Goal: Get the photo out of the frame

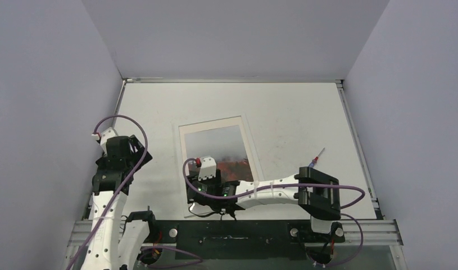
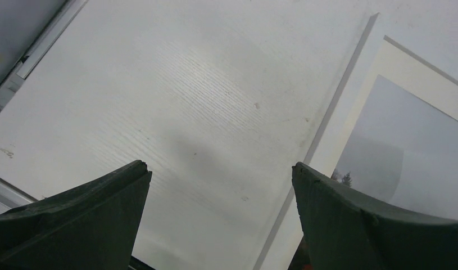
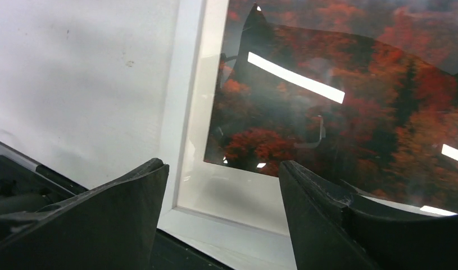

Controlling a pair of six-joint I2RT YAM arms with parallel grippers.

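Note:
A white picture frame (image 1: pixel 246 140) lies face up on the white table, a cream mat inside it around a photo (image 1: pixel 215 140) of misty sky and red autumn trees. Reflections on the photo (image 3: pixel 350 67) in the right wrist view point to a clear pane over it. Above the frame's near left part hangs my right gripper, its fingers apart over the near left corner, nothing between them. My left gripper stands open left of the frame, over bare table. The right arm hides the frame's near part from the top.
A screwdriver (image 1: pixel 316 157) with a red and blue handle lies at the table's right. Grey walls enclose both sides and the back. The table's far part is clear.

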